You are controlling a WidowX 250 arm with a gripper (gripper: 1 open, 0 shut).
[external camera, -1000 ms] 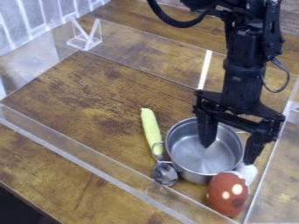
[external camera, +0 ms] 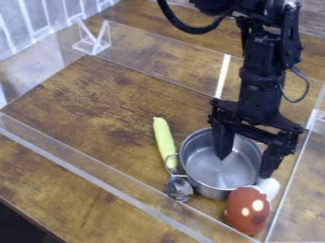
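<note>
My black gripper stands open over the silver pot, its fingers hanging down at the pot's back half and right side. A red mushroom toy with a white stem lies at the pot's front right. A pale green-yellow long object lies left of the pot, with a silver spoon-like utensil below it at the pot's left edge.
Clear low walls surround the wooden table, whose left and middle are bare. A small white fixture is at the back left.
The arm and gripper have shifted very slightly. The objects on the table show no clear movement.
</note>
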